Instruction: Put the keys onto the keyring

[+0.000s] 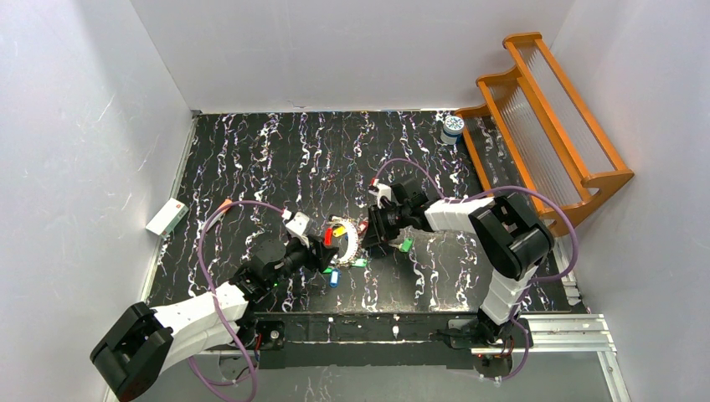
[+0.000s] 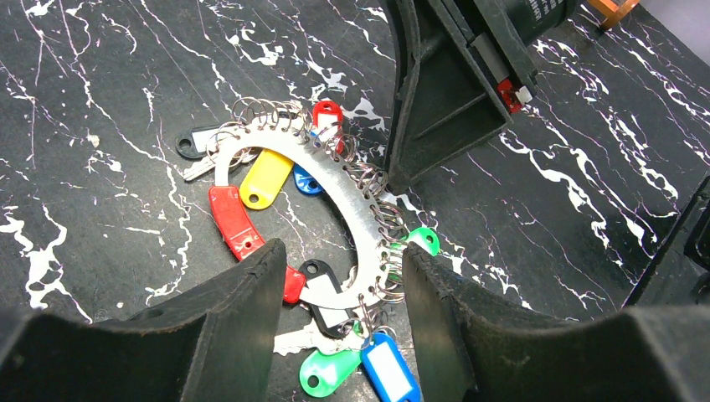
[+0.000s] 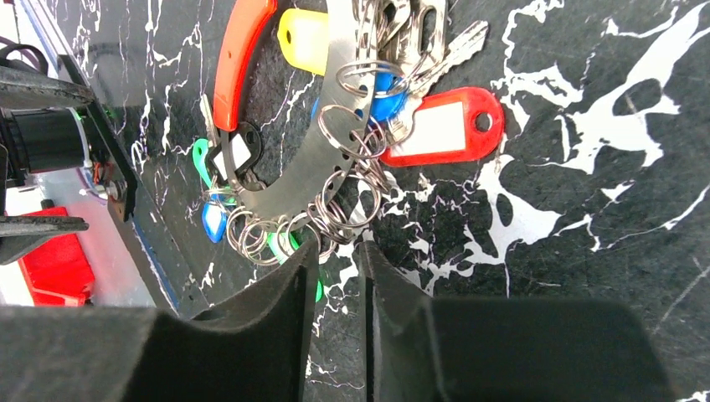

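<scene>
The keyring, a curved metal band (image 2: 347, 205) with a red handle (image 2: 234, 222), lies flat on the dark table. Small wire rings line its outer edge, with keys and colored tags: yellow (image 2: 266, 178), blue (image 2: 390, 368), green (image 2: 328, 370) and red (image 3: 444, 127). My left gripper hovers over the handle side, its fingers apart and empty. On the opposite side, my right gripper has a narrow gap between its fingertips, close to the wire rings; no grip on one shows. A loose green-tagged key (image 1: 406, 244) lies right of the keyring.
A wooden rack (image 1: 544, 126) leans at the right wall, with a white tub (image 1: 452, 128) beside it. An orange-ended item (image 1: 223, 209) lies far left, near a white box (image 1: 167, 217). The rear table is clear except for the white tub and wooden rack at the right.
</scene>
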